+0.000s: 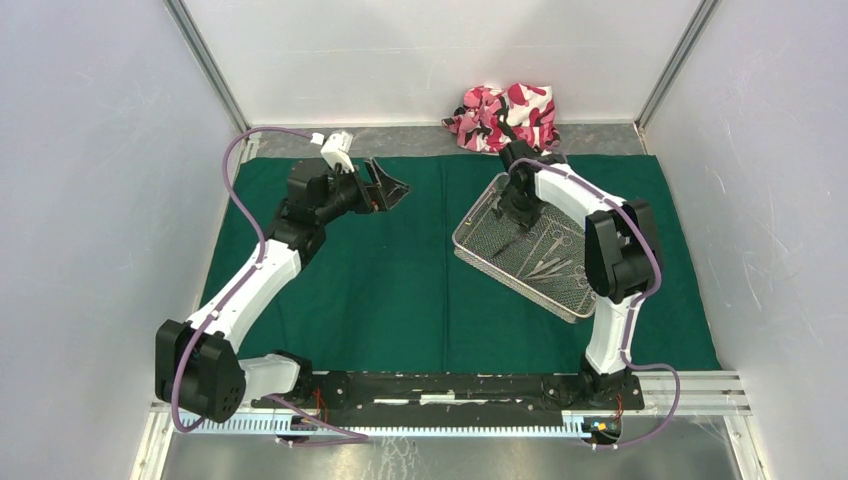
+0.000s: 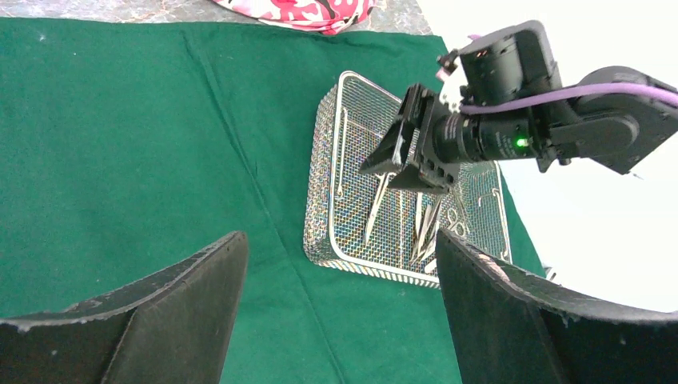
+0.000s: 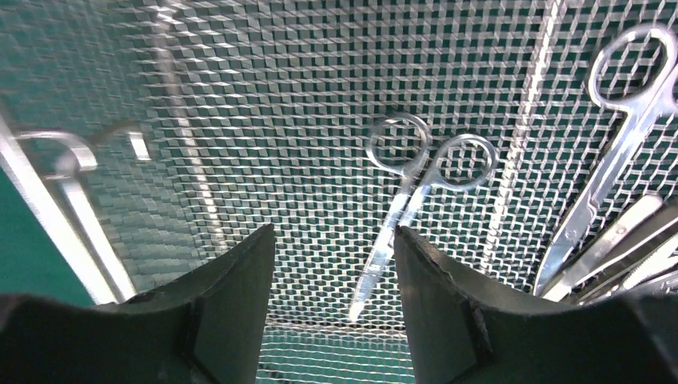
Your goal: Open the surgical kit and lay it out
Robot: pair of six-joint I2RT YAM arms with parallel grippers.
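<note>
A wire mesh tray (image 1: 478,258) with scissors, tweezers and other steel instruments sits on the right of the green drape (image 1: 380,280). My right gripper (image 1: 515,212) hangs over the tray's back part, its fingers (image 3: 216,312) apart with nothing seen held. In the right wrist view one ring-handled instrument lies between and beyond the fingertips, with larger scissors (image 3: 632,120) to the right. My left gripper (image 1: 388,190) stands open and empty over the left half of the drape, left of the tray.
A pink, red and white patterned cloth bundle (image 1: 500,115) lies behind the drape at the back. The left half of the drape is bare. Walls bound the area at the back and sides.
</note>
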